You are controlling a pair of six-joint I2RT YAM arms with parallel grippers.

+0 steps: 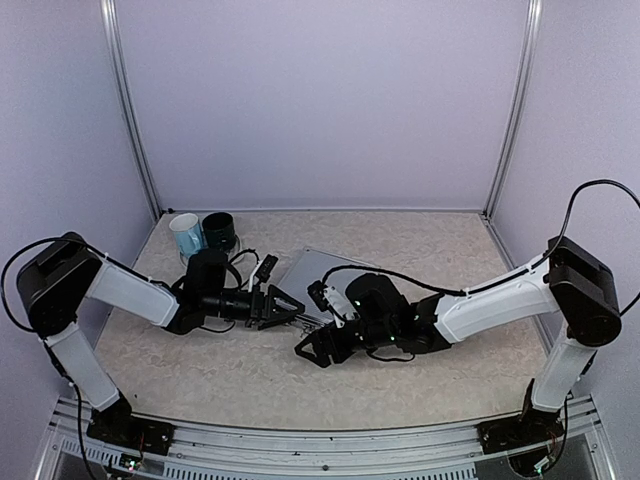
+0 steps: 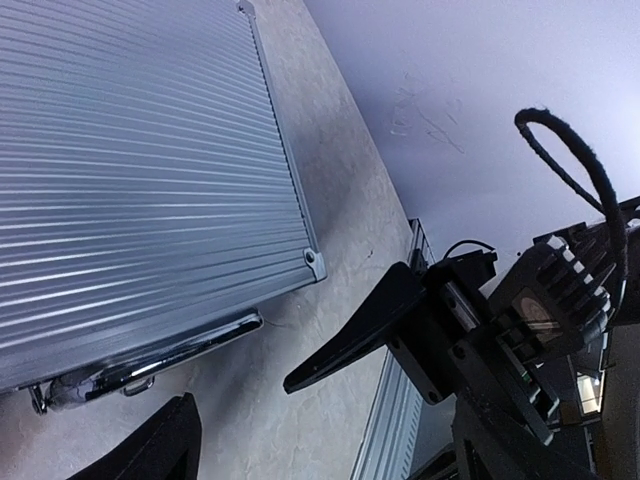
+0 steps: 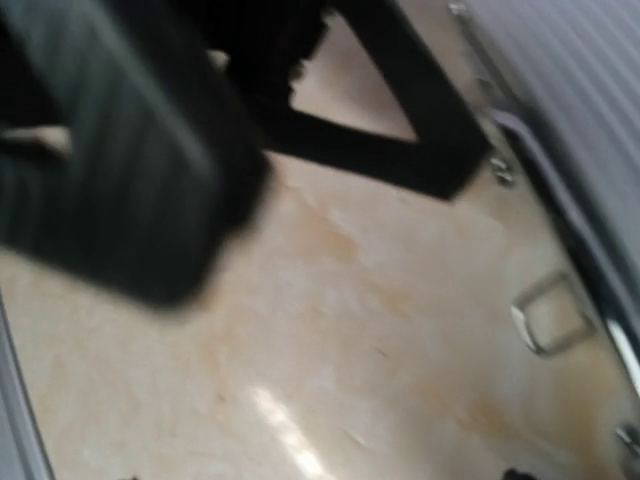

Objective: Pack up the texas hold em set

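A closed silver ridged case (image 2: pixel 140 150) lies on the table, its near part hidden by the arms in the top view. Its shiny handle (image 2: pixel 165 360) runs along the near side in the left wrist view; a metal loop (image 3: pixel 550 315) shows beside that side in the right wrist view. My left gripper (image 1: pixel 298 311) is at the case's near-left corner, its fingers apart and nothing between them. Nearer the front edge is my right gripper (image 1: pixel 312 356), also open and empty, close to the left one. In the right wrist view, blurred black left-gripper fingers (image 3: pixel 170 220) cover the upper left.
A light blue mug (image 1: pixel 186 236) and a black mug (image 1: pixel 218 230) stand at the back left. Bare table (image 1: pixel 450 240) lies to the right and in front. The two grippers are very near each other.
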